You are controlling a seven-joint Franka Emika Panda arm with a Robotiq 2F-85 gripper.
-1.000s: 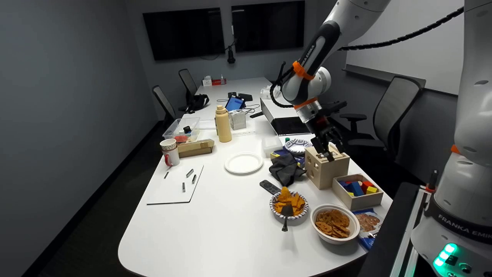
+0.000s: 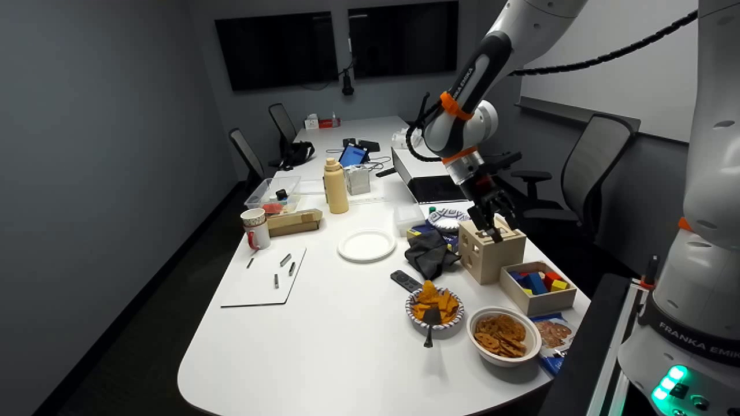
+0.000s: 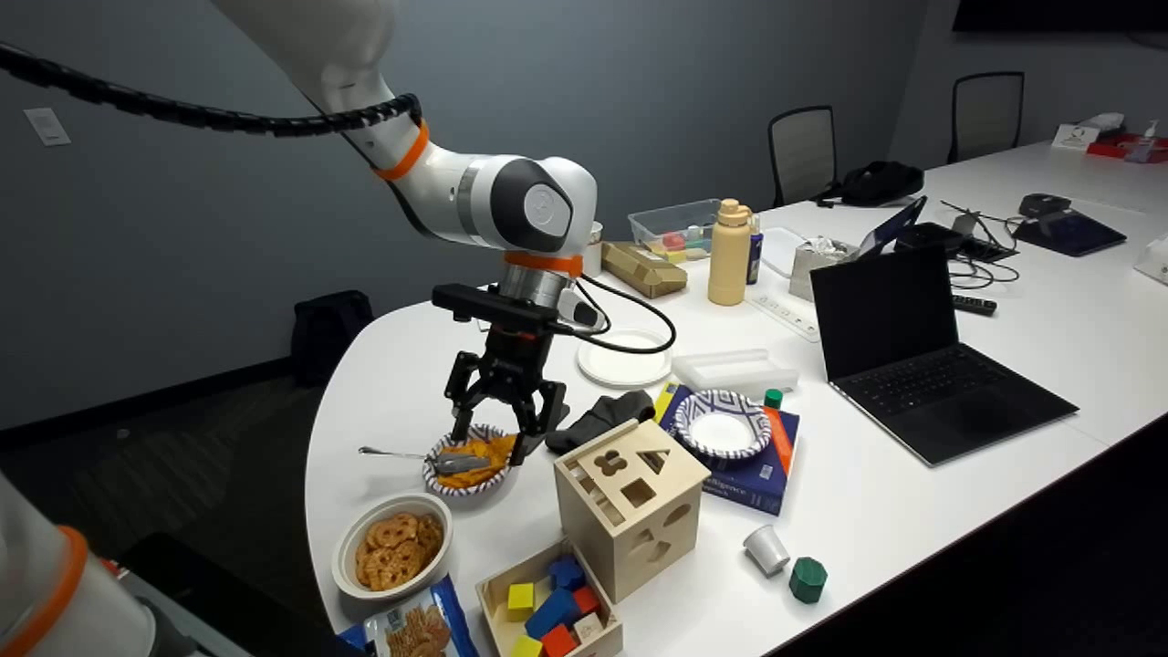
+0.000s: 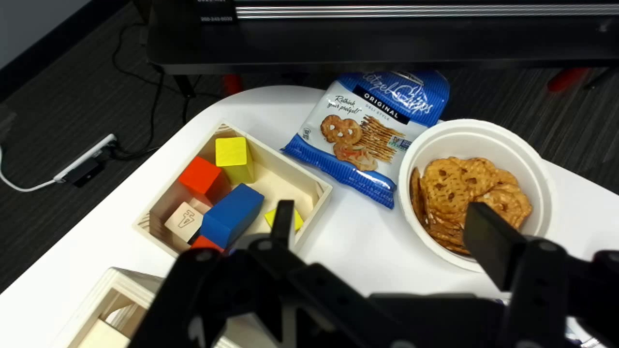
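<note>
My gripper stands open above the table, its two black fingers wide apart with nothing between them. Below it in the wrist view are a white bowl of pretzel chips (image 4: 470, 197), a blue and white pretzel bag (image 4: 371, 130) and a wooden tray (image 4: 284, 165) holding coloured blocks. Beside that tray stands the wooden shape-sorter box (image 3: 624, 504), with cut-out holes in its top and side. A patterned bowl of orange chips (image 2: 435, 305) has a dark-headed spoon (image 2: 430, 320) resting across it.
A black cloth (image 2: 431, 255), a remote (image 2: 406, 281) and a white plate (image 2: 366, 245) lie mid-table. Behind them are a tan bottle (image 3: 729, 254) and a laptop (image 3: 942, 361). A small cup (image 3: 766, 548) lies near the table edge. The table's front left is clear.
</note>
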